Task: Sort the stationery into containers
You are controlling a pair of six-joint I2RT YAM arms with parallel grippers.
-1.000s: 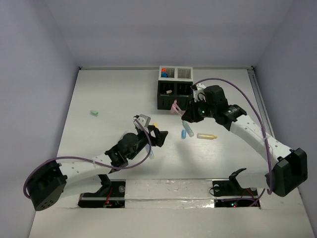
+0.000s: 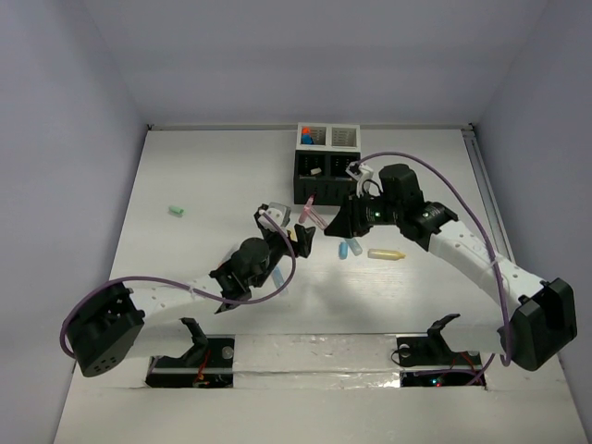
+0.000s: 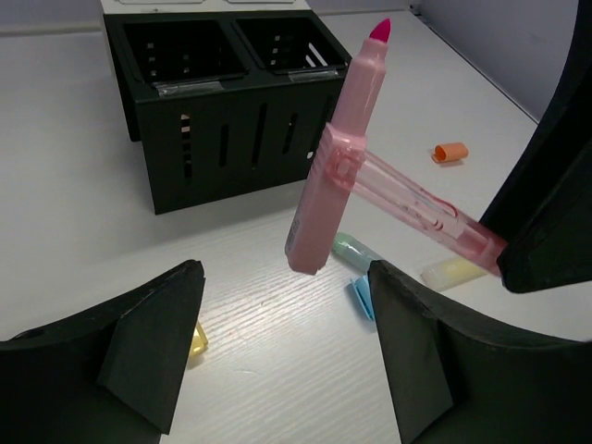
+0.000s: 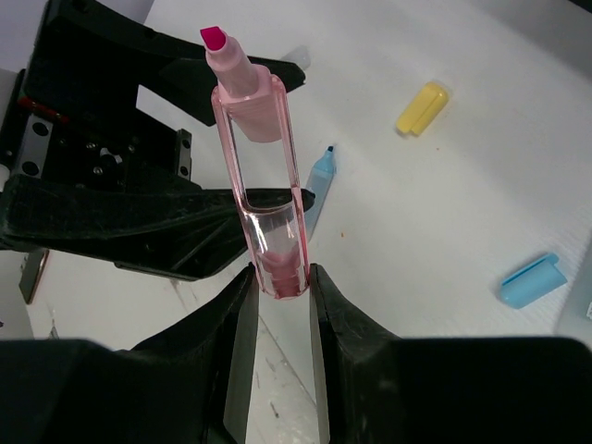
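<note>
A pink marker (image 3: 335, 176) with a magenta tip is joined to a clear pink clip-like part (image 3: 430, 217). My right gripper is shut on the far end of that clear part, holding both off the table. My left gripper is open, and in the left wrist view the marker's lower end shows between its spread fingertips, with no contact visible. Seen from the top, the left gripper (image 2: 298, 237) and right gripper (image 2: 335, 228) face each other closely. Behind them stands the organizer (image 2: 324, 192), black in front and white at the back.
Loose on the table are a yellow marker (image 2: 386, 254), a blue cap (image 2: 343, 251), a teal marker (image 2: 354, 246), a light-blue marker (image 4: 320, 185), a yellow cap (image 4: 424, 108) and a green piece (image 2: 176, 211). An orange cap (image 3: 450, 153) lies right of the organizer. The table's left side is mostly clear.
My left gripper has come up and right toward the pink marker. The right gripper has shifted left and slightly toward the front, carrying the marker closer to the left gripper.
</note>
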